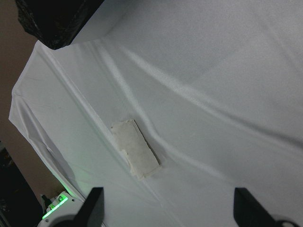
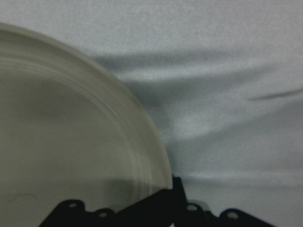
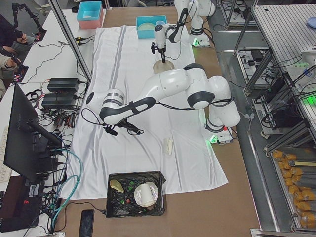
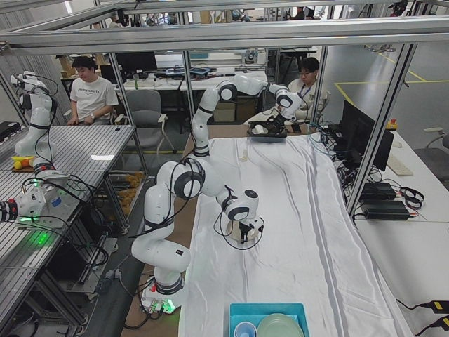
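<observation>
A pale round plate (image 2: 71, 118) lies on the white cloth (image 3: 123, 153). My right gripper (image 4: 249, 230) is at its rim; in the right wrist view the black fingers meet at the plate's edge, apparently shut on it. My left gripper (image 3: 113, 129) hangs over the cloth toward the black bin (image 3: 123, 197), its fingers (image 1: 246, 208) wide apart with nothing between them. A flat beige paper or cardboard piece (image 1: 136, 149) lies on the cloth below it.
The bin holds a white cup and plate (image 3: 145, 195) and scraps. A blue tub (image 4: 266, 312) with a cup and plates stands at the other end. Monitors and cables line one side; the middle cloth is mostly clear.
</observation>
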